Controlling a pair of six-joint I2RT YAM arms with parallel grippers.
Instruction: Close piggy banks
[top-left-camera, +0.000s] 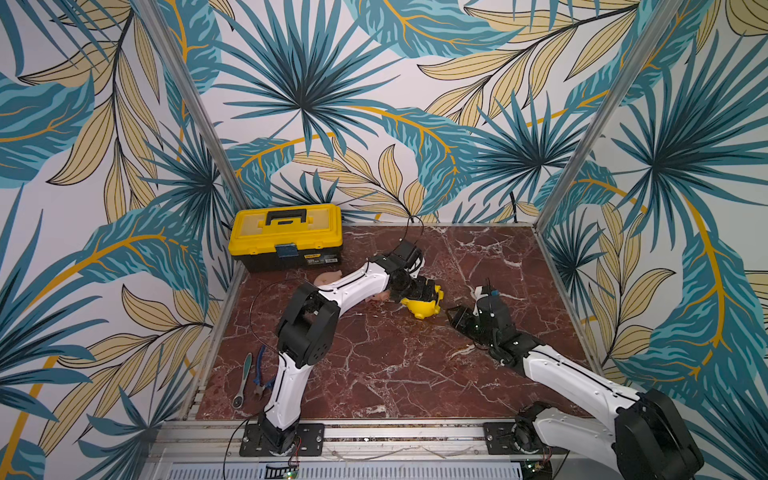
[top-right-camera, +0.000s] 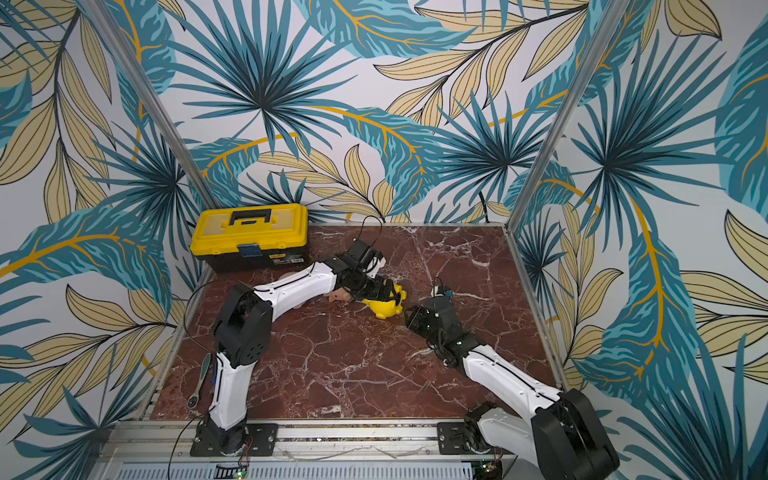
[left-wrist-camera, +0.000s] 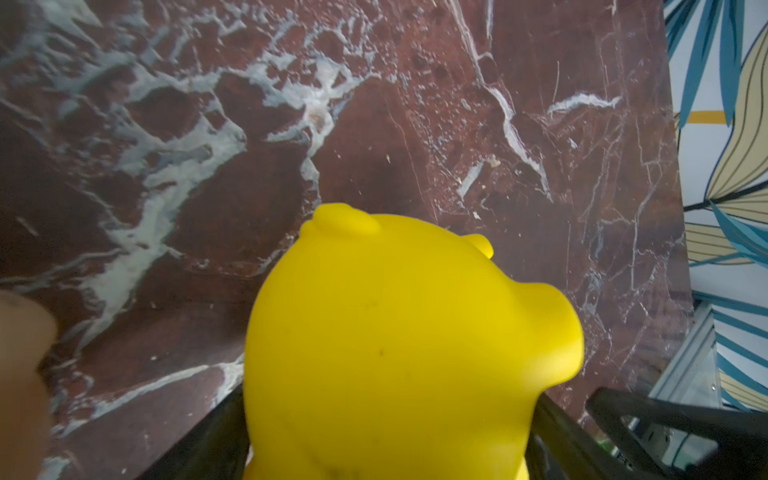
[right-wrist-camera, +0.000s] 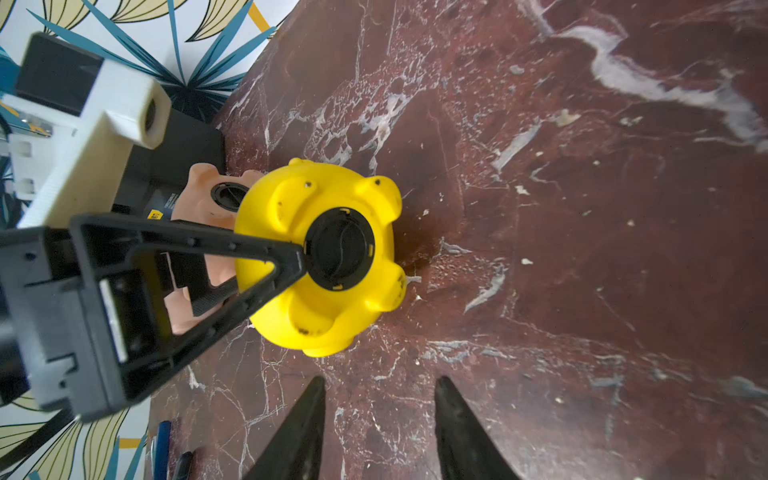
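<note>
A yellow piggy bank (right-wrist-camera: 264, 216) is held by my left gripper (top-left-camera: 425, 291), which is shut on it. The pig fills the lower middle of the left wrist view, between blurred dark fingers. Its belly, with the feet around it, faces the right wrist camera. A round black plug (right-wrist-camera: 341, 249) sits in the belly opening and looks seated. My right gripper stands apart from the pig, open, with only the tabletop visible between its fingers. A pink piggy bank (right-wrist-camera: 204, 196) with a black plug is partly hidden behind the yellow one and the left arm.
A yellow and black toolbox (top-left-camera: 285, 236) stands at the back left. Several hand tools, among them a teal-handled one (top-left-camera: 243, 380), lie at the front left. The marble tabletop (top-left-camera: 384, 376) is clear at the front middle and the back right.
</note>
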